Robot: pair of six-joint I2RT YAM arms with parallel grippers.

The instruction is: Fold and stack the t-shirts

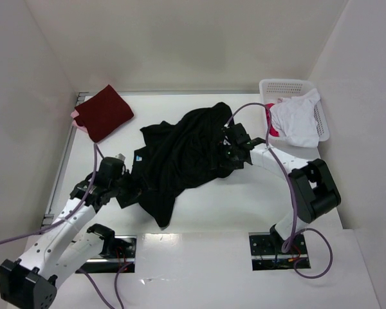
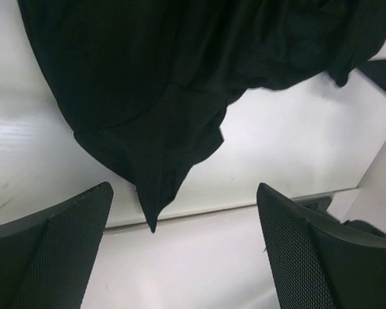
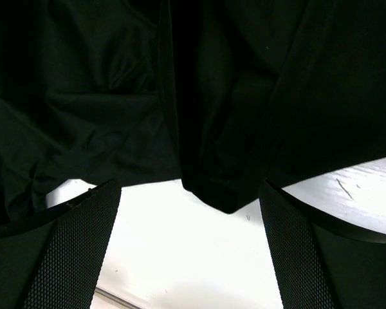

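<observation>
A black t shirt (image 1: 180,154) lies spread and wrinkled across the middle of the table, slanting from lower left to upper right. Over its left side hangs my left gripper (image 1: 134,187); in the left wrist view its fingers (image 2: 51,257) stand wide apart, with a tapering corner of the black cloth (image 2: 161,148) below and between them. My right gripper (image 1: 225,154) is above the shirt's right edge. Its fingers (image 3: 71,251) are also spread, a black fold (image 3: 225,187) showing between them, not pinched. A folded dark red t shirt (image 1: 104,112) rests at the back left.
A white basket (image 1: 280,87) at the back right holds a white cloth (image 1: 297,119) and something red (image 1: 270,119). Pink cloth (image 1: 77,122) peeks out under the red shirt. Bare table shows at the front right.
</observation>
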